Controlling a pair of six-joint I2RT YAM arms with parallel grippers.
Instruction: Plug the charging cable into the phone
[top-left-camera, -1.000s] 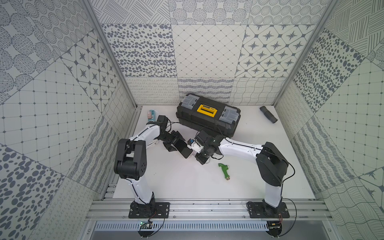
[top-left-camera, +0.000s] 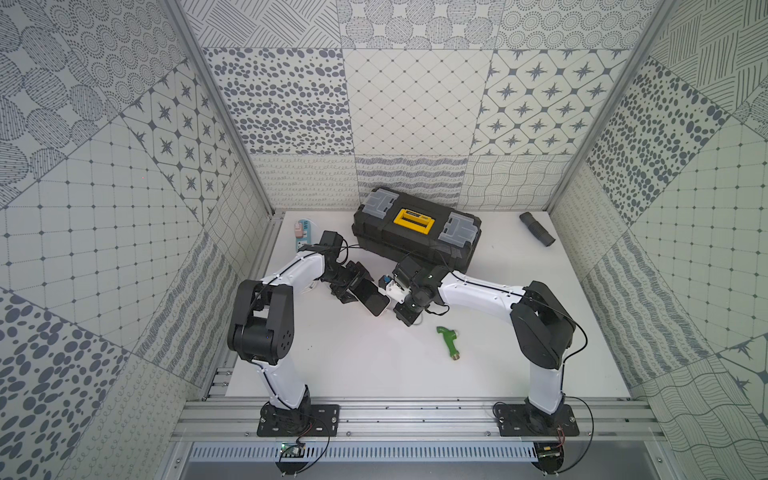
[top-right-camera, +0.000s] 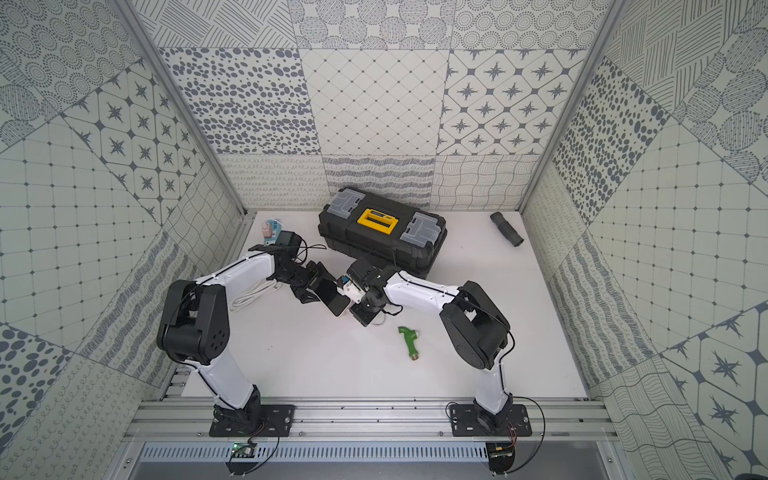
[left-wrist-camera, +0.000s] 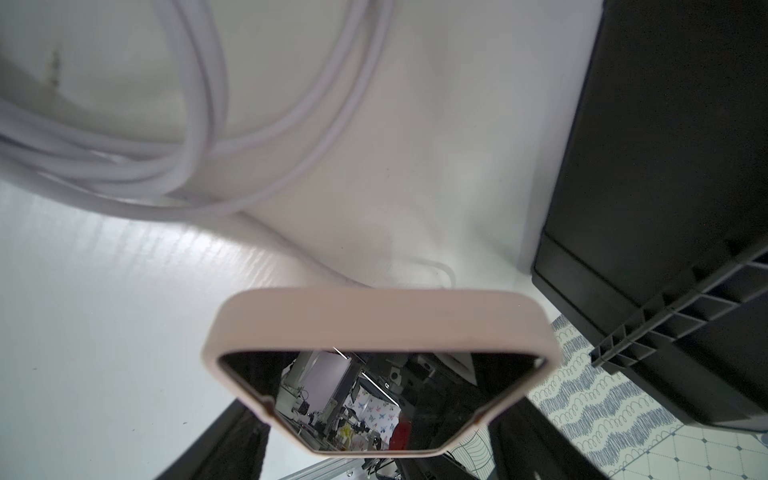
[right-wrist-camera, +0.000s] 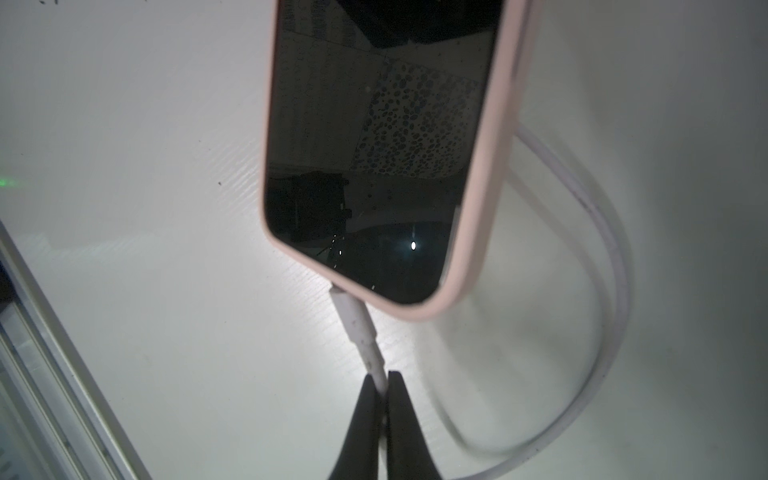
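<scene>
My left gripper is shut on the phone (left-wrist-camera: 384, 316), which has a pink case and a dark screen. In the right wrist view the phone (right-wrist-camera: 376, 176) is held tilted above the table, its bottom end toward my right gripper. That gripper is shut on the white charging cable (right-wrist-camera: 374, 360) just behind its plug (right-wrist-camera: 353, 314). The plug's tip meets the phone's bottom edge, left of the corner; how far it goes in cannot be told. Behind the phone the cable loops around on the right.
Coils of white cable (left-wrist-camera: 192, 160) lie on the table under the left arm. A black toolbox (top-left-camera: 416, 228) stands close behind both grippers. A green tool (top-left-camera: 449, 342) lies in front of the right arm. The front middle of the table is clear except for the green tool.
Both grips look the same.
</scene>
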